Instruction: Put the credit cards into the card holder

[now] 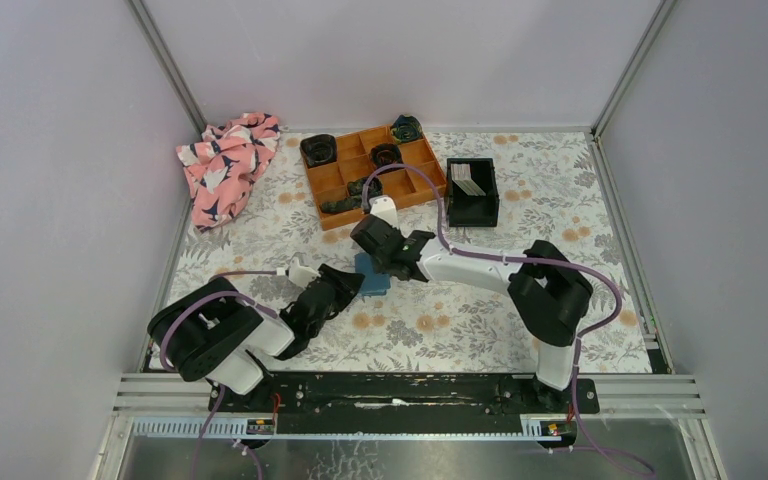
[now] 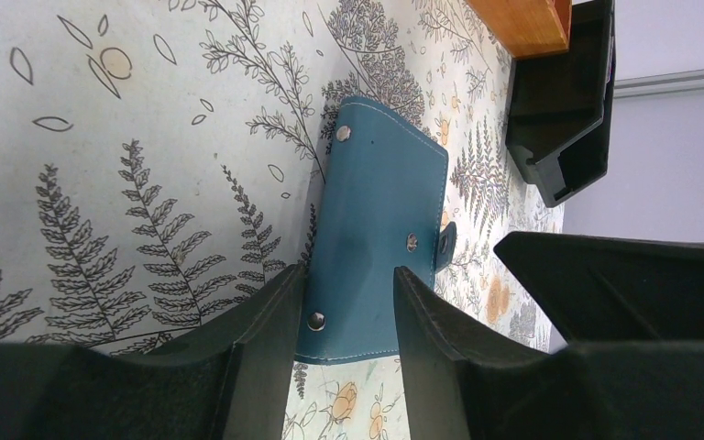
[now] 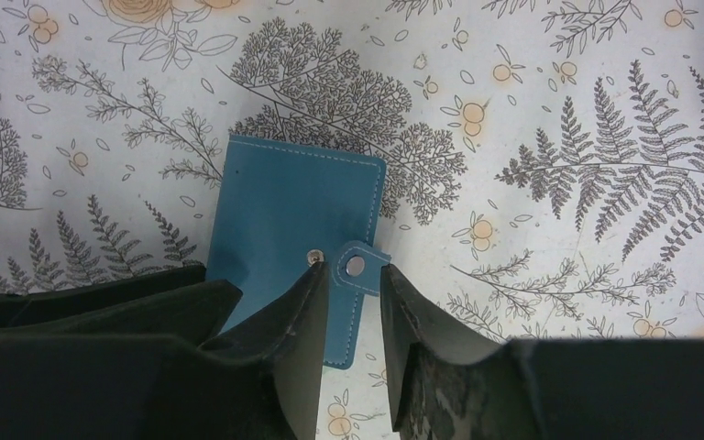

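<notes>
A blue card holder with snap studs lies flat on the floral table; in the right wrist view its small tab is on its right side. My left gripper is low at the holder's near end, fingers apart, one either side of part of it. My right gripper is over the tab, fingers part open; whether they touch it I cannot tell. In the top view a black box at the back holds pale card-like items.
A wooden compartment tray with black items stands at the back, a pink patterned cloth at the back left. The table right of the holder is clear.
</notes>
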